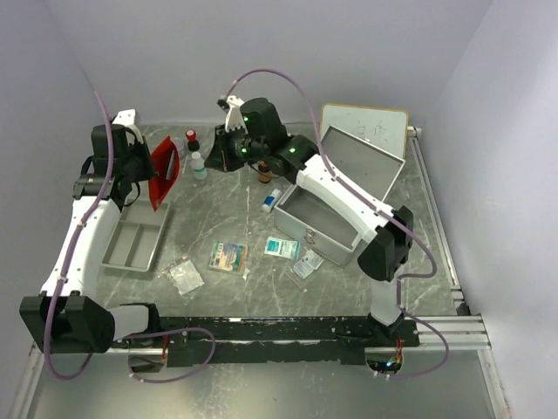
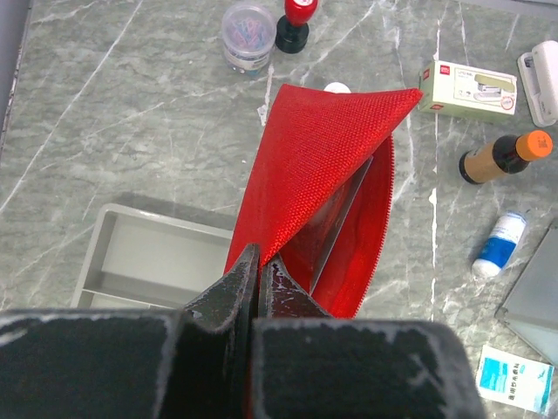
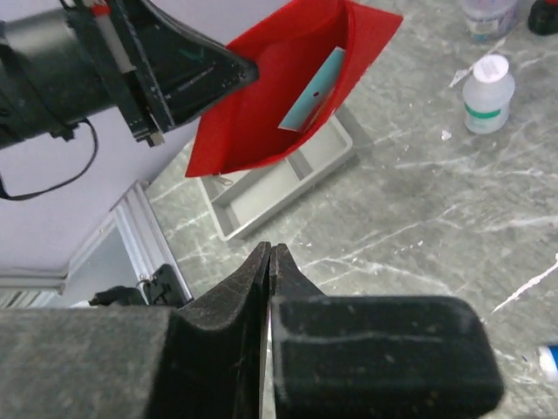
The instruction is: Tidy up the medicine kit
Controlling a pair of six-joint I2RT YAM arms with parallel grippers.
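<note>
My left gripper is shut on a red zip pouch [image 2: 305,175], held raised at the left with a flat item inside, above the grey divided tray [image 1: 135,234]. My right gripper is raised over the middle-back of the table, its fingertips close together with nothing visible between them. On the table stand a white-capped bottle [image 3: 488,96], a brown bottle [image 2: 497,161], a blue-white bottle [image 2: 499,244] and a green-white box [image 2: 466,87]. Packets [image 1: 227,257] and a small bag [image 1: 185,275] lie at the front.
An open grey case [image 1: 318,223] sits on the right, with a whiteboard [image 1: 384,122] behind it. A jar [image 2: 248,39] and a red-topped item [image 2: 296,17] stand at the back left. Bare table lies between tray and case.
</note>
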